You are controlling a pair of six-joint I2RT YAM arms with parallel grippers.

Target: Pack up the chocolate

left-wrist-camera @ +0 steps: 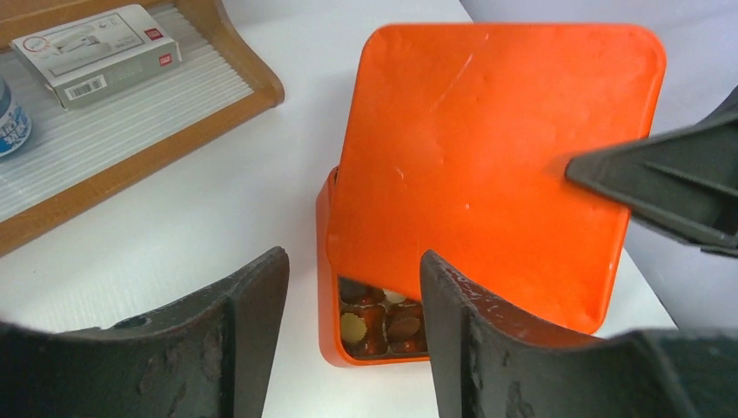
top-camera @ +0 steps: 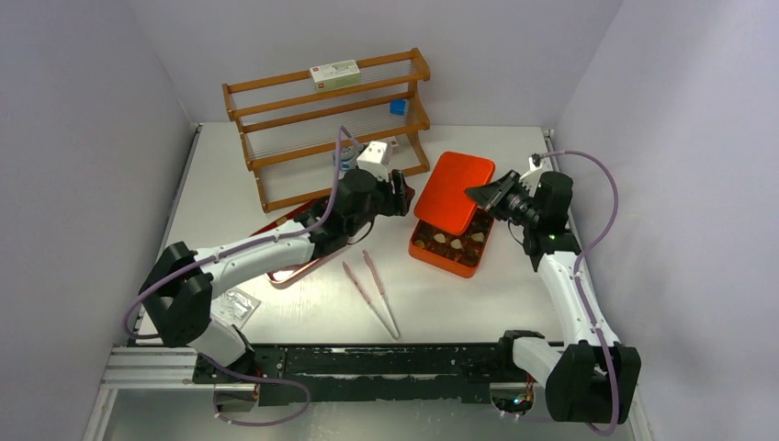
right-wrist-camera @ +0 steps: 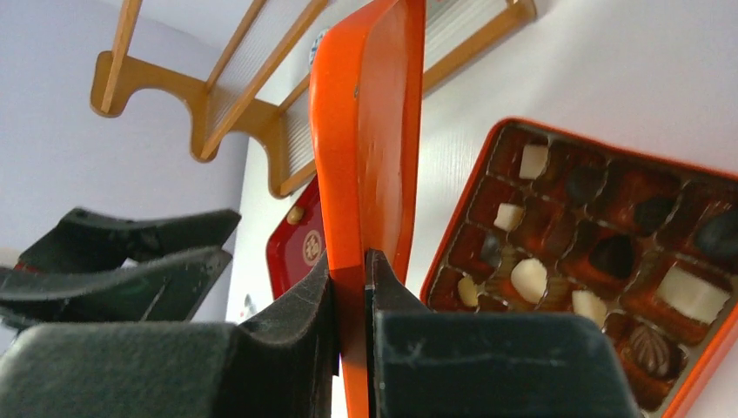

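An orange lid [top-camera: 452,191] hangs tilted over the chocolate box, with my right gripper shut on its edge. The orange box [top-camera: 448,263] stands open under it, its brown compartments holding dark and white chocolates [right-wrist-camera: 529,279]; the lid hides the box's back part from above. My left gripper is raised to the left of the box, its fingers [left-wrist-camera: 261,322] apart and nothing between them. In the left wrist view the lid [left-wrist-camera: 487,165] covers most of the box, leaving one front corner with chocolates showing.
A wooden rack [top-camera: 331,145] with small cartons stands at the back. The red tray [top-camera: 292,274] lies left, partly under my left arm. Two white-and-pink sticks [top-camera: 378,299] lie at the front. A clear packet [top-camera: 235,307] is at the left front.
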